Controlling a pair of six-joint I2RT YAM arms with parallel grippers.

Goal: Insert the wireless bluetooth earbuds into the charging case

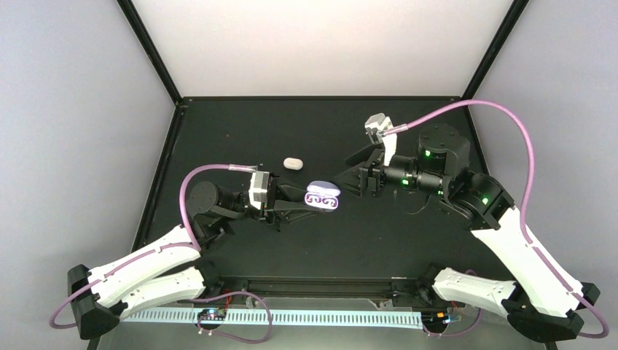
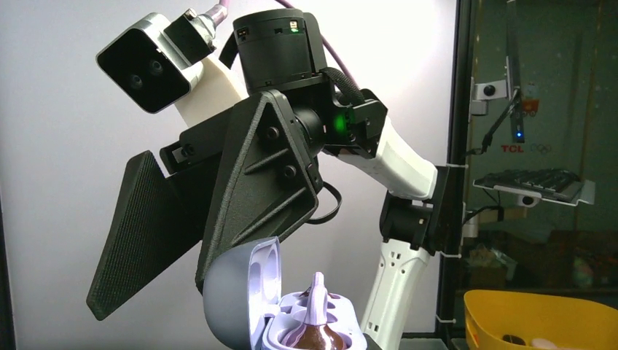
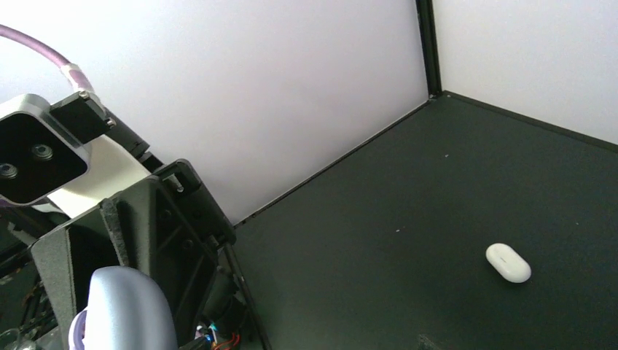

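My left gripper (image 1: 309,198) is shut on the charging case (image 1: 321,200), a lilac box held off the mat with its lid raised. From the left wrist view, the case (image 2: 312,332) has its grey lid (image 2: 232,299) standing up on the left. An earbud (image 2: 317,302) with a lilac stem and brown body pokes up from the tray; how deep it sits cannot be told. My right gripper (image 1: 344,169) is open close to the lid, its fingers apart and empty in the left wrist view. The right wrist view shows the case's lid (image 3: 131,310) before the left fingers.
A small white capsule-shaped object (image 1: 293,163) lies on the black mat (image 1: 255,131) behind the left gripper. The rest of the mat is bare. A yellow bin (image 2: 539,321) stands outside the work area.
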